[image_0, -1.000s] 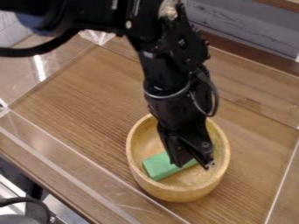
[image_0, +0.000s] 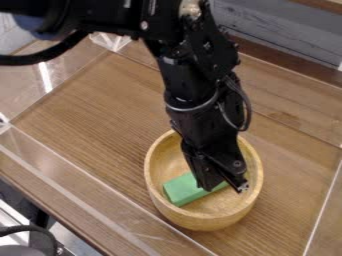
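A round wooden bowl (image_0: 214, 213) stands on the table, right of centre in the camera view, with a green block (image_0: 185, 190) lying in it. The black gripper (image_0: 221, 176) reaches down into the bowl over the right part of the block. Its fingertips are close together, with nothing visible between them; whether they touch the block is unclear.
The wooden table (image_0: 80, 120) is bare to the left and right of the bowl. A grey, wood-grained surface (image_0: 287, 40) runs along the back. The table's front edge crosses the lower left.
The gripper has shifted very slightly over the bowl. The bowl and green block look unmoved.
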